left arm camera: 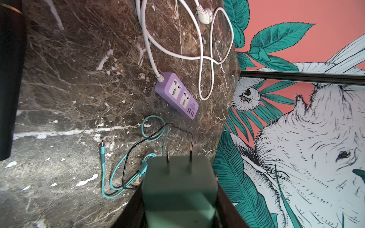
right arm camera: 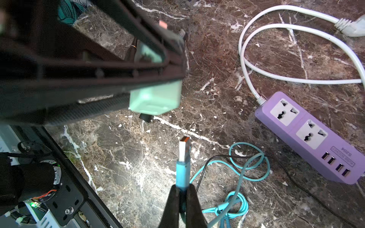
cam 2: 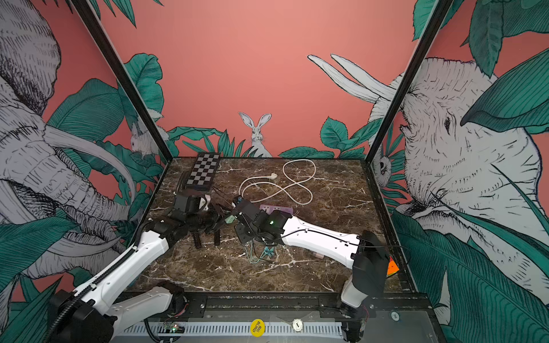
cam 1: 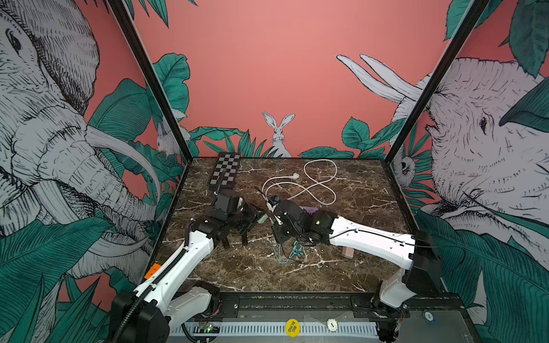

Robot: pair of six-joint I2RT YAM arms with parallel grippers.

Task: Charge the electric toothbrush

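My left gripper is shut on a pale green charger block; two metal prongs stick out of its far end in the left wrist view. My right gripper is shut on the blue USB plug of a teal cable, its metal tip bare and pointing toward the block, with a gap between them. The teal cable lies looped on the table, tangled with a thin black one. A dark rod with a gold line, perhaps the toothbrush, fills the left edge of the left wrist view.
A purple power strip with empty sockets lies beyond the grippers. Its white cord loops across the back of the table. At the back left stands a checkered board. The back right tabletop is otherwise clear.
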